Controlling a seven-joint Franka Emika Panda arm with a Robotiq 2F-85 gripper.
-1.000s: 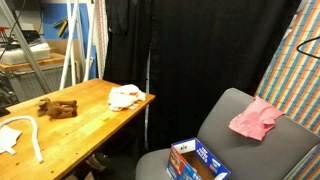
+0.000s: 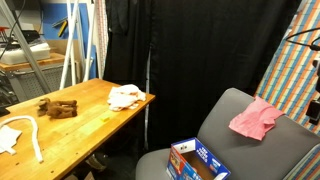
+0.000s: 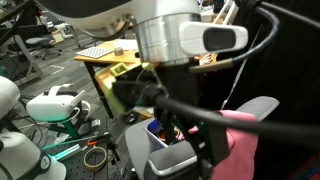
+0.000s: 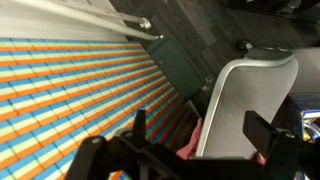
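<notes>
A pink cloth is draped over the backrest of the grey chair. On the seat stands an open blue and red box; its contents cannot be made out. My gripper is open, its dark fingers wide apart and nothing held between them. Below it the wrist view shows the chair back's edge, with a bit of pink cloth low in the frame, partly hidden by the gripper. In exterior view 1 only part of the arm shows at the right edge. Exterior view 2 has the pink cloth behind the dark gripper parts.
A wooden table on the left bears a brown plush animal, a white cloth and a curved white tube. Black curtain hangs behind the chair. A striped cloth lies beside the chair back.
Dark parts of my arm and gripper have come into view at the right edge, near the chair back. The cloth, box and table things have stayed put.
</notes>
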